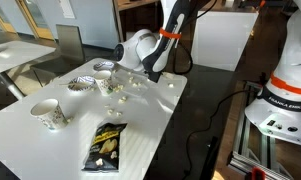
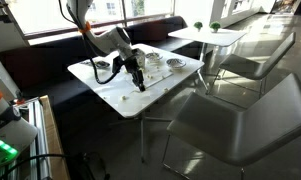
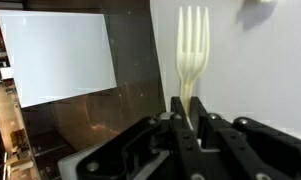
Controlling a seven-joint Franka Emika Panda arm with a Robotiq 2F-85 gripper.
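Note:
A pale cream fork [image 3: 192, 50] sticks out from between the black fingers of my gripper in the wrist view, tines pointing away from the hand. The fingers are closed on its handle. In exterior view 1 the hand is low over the far right part of the white table, near scattered small pale pieces [image 1: 121, 99]. The fork is too small to make out clearly there, and whether it touches anything cannot be told.
Two patterned cups [image 1: 49, 114] [image 1: 104, 84] and patterned bowls [image 1: 80, 84] stand left of the hand. A dark snack bag [image 1: 104, 148] lies at the table's near end. A grey chair [image 2: 240, 120] stands beside the table.

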